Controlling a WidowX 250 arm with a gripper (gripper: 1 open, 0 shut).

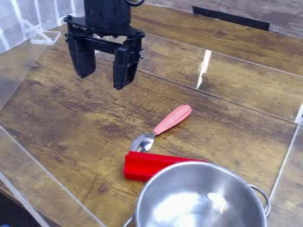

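Observation:
My black gripper [103, 64] hangs open over the upper left of the wooden table, its two fingers apart with nothing seen between them. Below it to the right lies a spoon with a pink handle [171, 120] and a metal head. A red block [151, 167] lies further toward the front, partly hidden by a large steel pot [199, 207] at the bottom right.
The wooden table [71, 124] is clear at the left and at the back right. A whitish rack or barrier [37, 33] stands at the top left, and a black strip marks the back of the table.

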